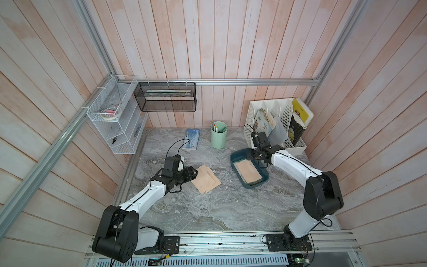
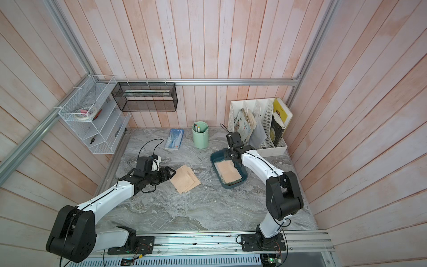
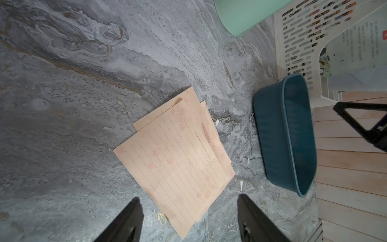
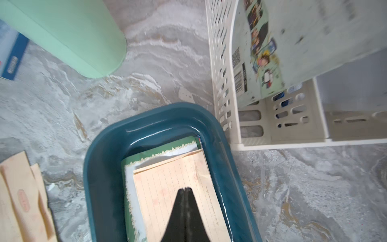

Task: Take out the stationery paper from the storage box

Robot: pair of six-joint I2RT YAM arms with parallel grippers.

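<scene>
In the dark teal storage box [image 4: 96,169] lie lined beige stationery sheets [image 4: 169,177] on a green-bordered sheet. My right gripper is over the box, shut, with nothing seen between its fingertips. More beige sheets [image 3: 173,165] lie fanned on the table to the left of the box. My left gripper hangs over the table near them, open and empty.
Behind the box stands a white file organiser [image 1: 291,150] holding booklets and folders. A mint pen cup [image 1: 218,140] and a blue booklet [image 1: 192,138] are at the back. Mesh racks hang at the back left. The front of the table is clear.
</scene>
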